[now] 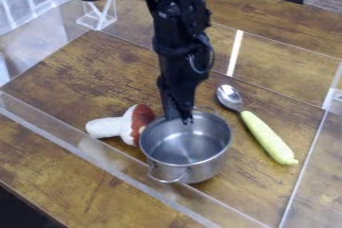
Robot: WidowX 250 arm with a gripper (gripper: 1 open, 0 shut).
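My gripper [179,110] is at the upper-left rim of a steel pot [187,150], its dark fingers pointing down and looking shut; whether they touch the rim I cannot tell. A white mushroom toy with a red-brown cap [120,126] lies just left of the pot, partly behind its rim. A metal spoon with a pale yellow-green handle [267,137] lies to the right of the pot.
The wooden table [67,72] is clear at the left and back. Transparent barrier strips cross the front and right of the work area.
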